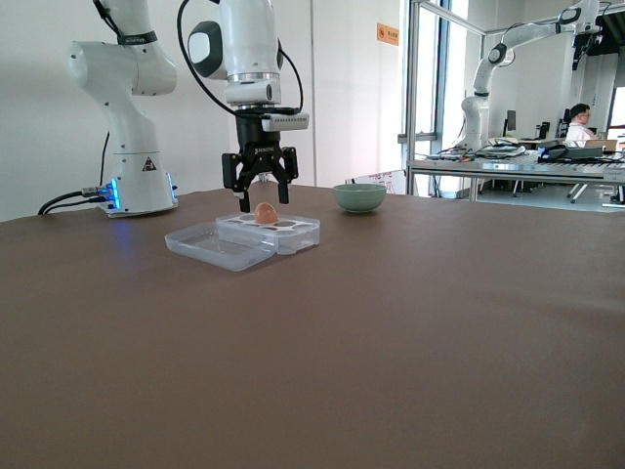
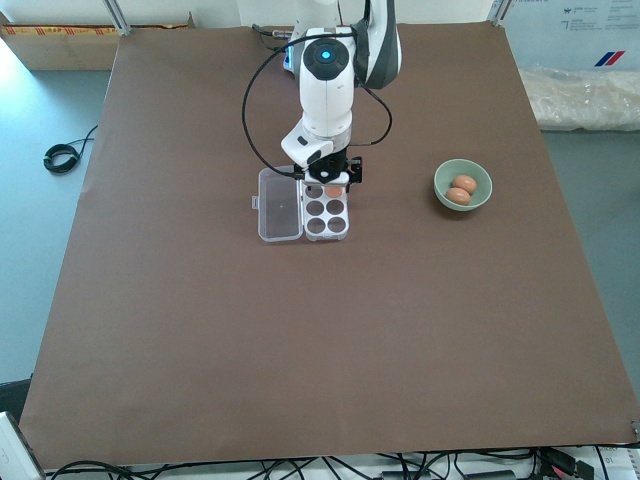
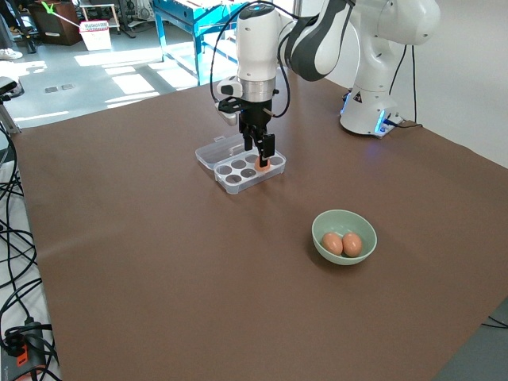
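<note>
An open clear plastic egg box [image 2: 324, 222] [image 1: 298, 237] [image 3: 238, 180] lies on the brown table, lid flat beside its eight-hole tray. One brown egg [image 1: 267, 214] sits in the tray at the end under my gripper [image 1: 262, 197] [image 3: 256, 157], which hovers just above it with fingers apart, nothing held. A pale green bowl [image 2: 463, 200] [image 1: 358, 197] [image 3: 344, 221] holds two brown eggs [image 3: 352, 244], to the right of the box in the left view.
The brown table [image 2: 320, 340] is otherwise bare, with wide free room around box and bowl. The arm's base [image 3: 369, 111] stands at the back edge. Cables run along an outer edge.
</note>
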